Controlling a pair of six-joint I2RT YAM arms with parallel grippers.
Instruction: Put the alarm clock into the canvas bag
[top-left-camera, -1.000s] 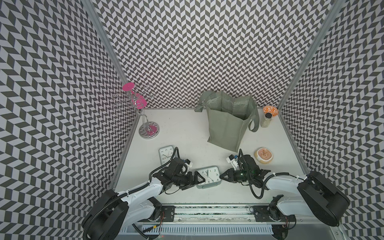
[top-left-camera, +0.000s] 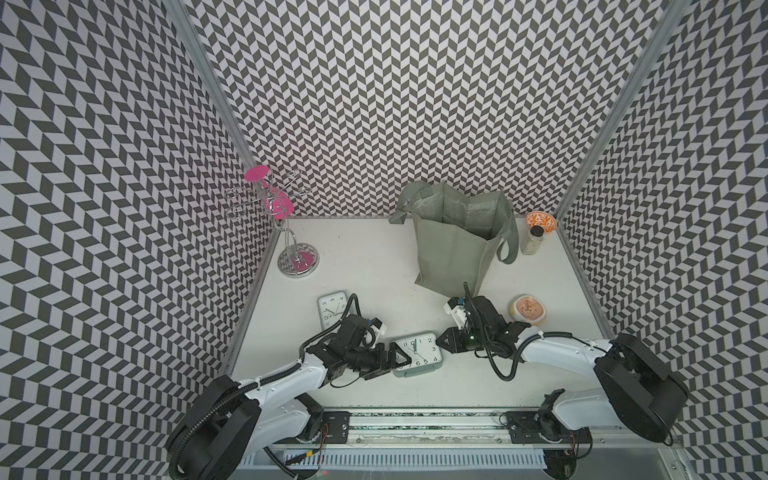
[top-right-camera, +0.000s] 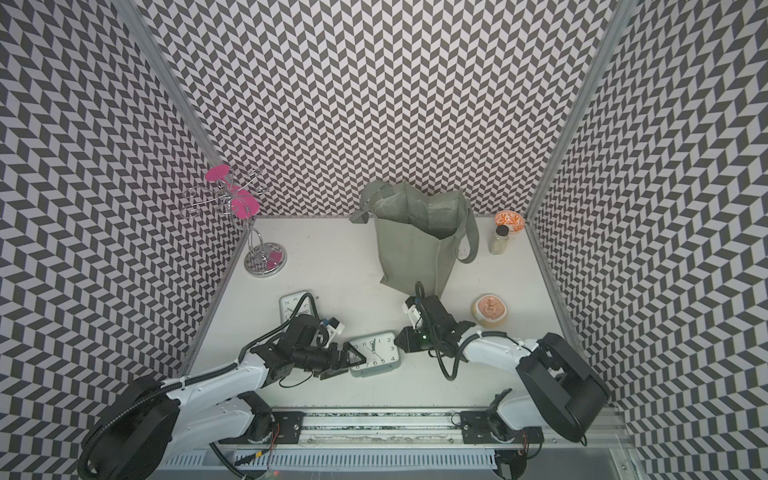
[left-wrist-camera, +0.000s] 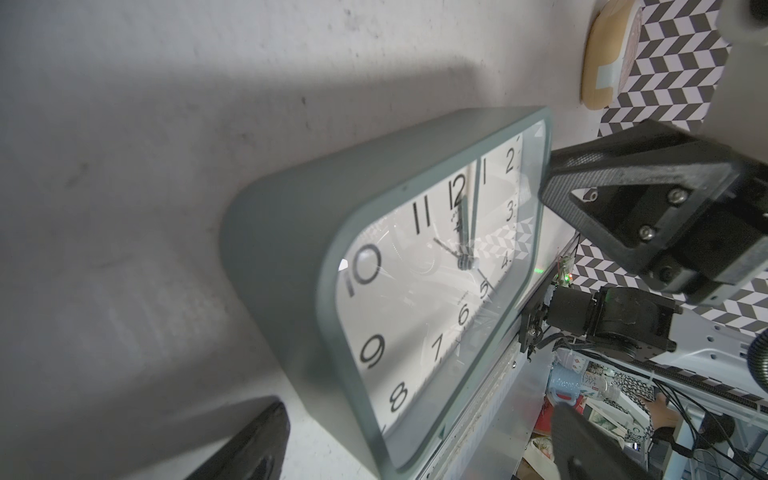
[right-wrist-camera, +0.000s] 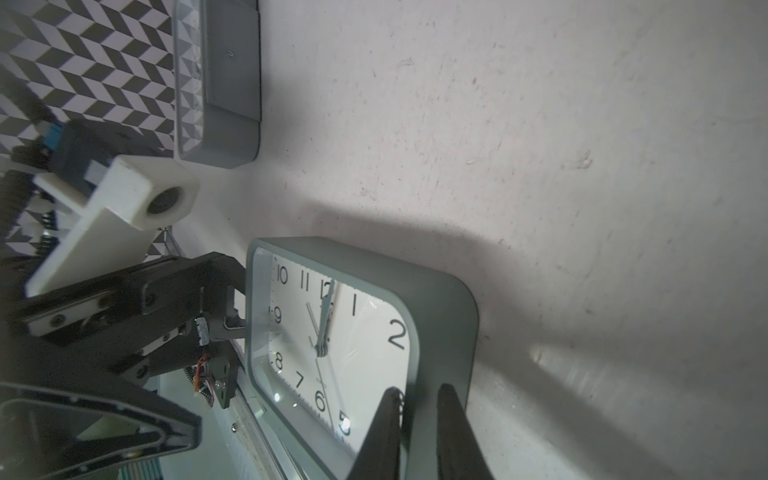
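The alarm clock (top-left-camera: 416, 352) with a sage-green case (left-wrist-camera: 304, 200) lies face up at the table's front, between my grippers. My left gripper (top-left-camera: 395, 357) is open at the clock's left end; its fingers straddle it in the left wrist view. My right gripper (top-left-camera: 449, 339) hovers by the right end; in the right wrist view its fingertips (right-wrist-camera: 455, 440) are low at that end, their spread unclear. The green canvas bag (top-left-camera: 452, 256) stands open at the back right of centre. A second white-faced clock (top-left-camera: 332, 308) lies behind my left arm.
A pink-and-chrome stand (top-left-camera: 297, 260) is at the back left. A jar (top-left-camera: 531, 244), an orange-patterned bowl (top-left-camera: 541, 220) and a small round item (top-left-camera: 528, 308) sit on the right. The table's middle (top-left-camera: 372, 256) is clear.
The left gripper and clock look unchanged.
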